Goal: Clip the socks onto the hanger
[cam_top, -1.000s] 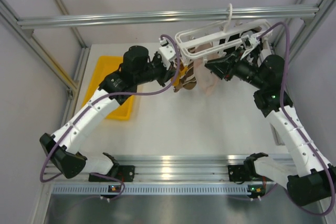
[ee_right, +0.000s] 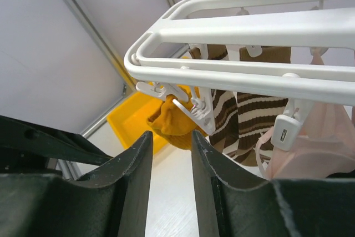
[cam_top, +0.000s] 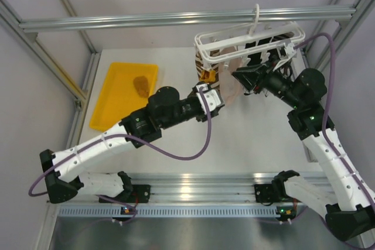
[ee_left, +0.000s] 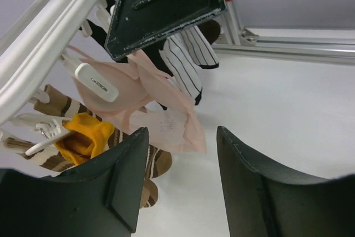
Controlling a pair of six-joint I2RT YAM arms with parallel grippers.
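Note:
The orange sock (ee_left: 89, 134) hangs from clips at the left end of the white hanger (cam_top: 249, 40), no gripper touching it. In the right wrist view, a clip arm (ee_right: 194, 117) lies across this sock's front. My left gripper is open and empty, just in front of and below the hanger. Nothing is between the fingers of my right gripper, which stands open in front of the hanger. Also hanging there are brown striped socks (ee_right: 263, 109), a thin, sheer pink cloth (ee_left: 166, 109) and black-and-white striped socks (ee_left: 186, 62).
A yellow bin (cam_top: 132, 71) at the back left holds an orange-brown item (cam_top: 141, 85). The hanger hooks onto a metal rail (cam_top: 135, 21). Both grippers are close together beneath the hanger's front edge. White table (cam_top: 170, 150) lies clear toward the front.
My left gripper was at the orange sock. It has backed off and moved a little right. The sock stays hanging. My right gripper shifted only slightly.

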